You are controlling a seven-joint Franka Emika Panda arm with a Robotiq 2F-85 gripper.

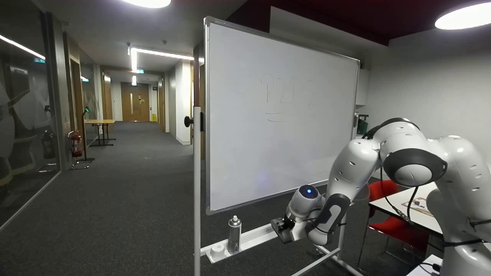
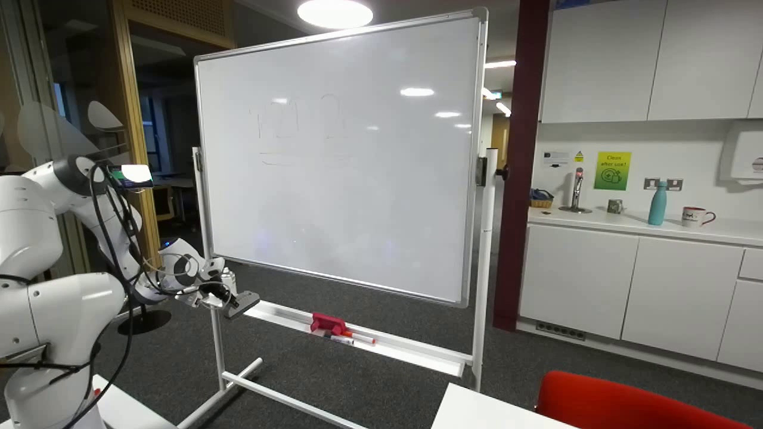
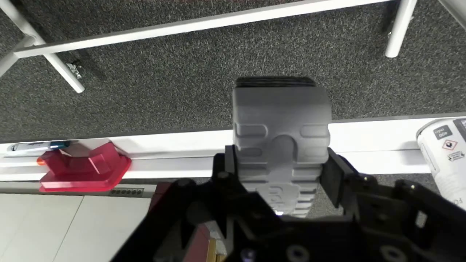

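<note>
In the wrist view my gripper is shut on a grey board eraser, its ribbed sides pinched between the two black fingers. The eraser's dark pad edge points away from me. In exterior view 2 the eraser hangs near the left end of the white tray, below the whiteboard; whether it touches the tray I cannot tell. Faint pen strokes show on the upper part of the board in both exterior views.
A spray can stands on the tray beside a white roll. Further along the tray sit a red holder and several markers. Red chairs and a white table are near the arm.
</note>
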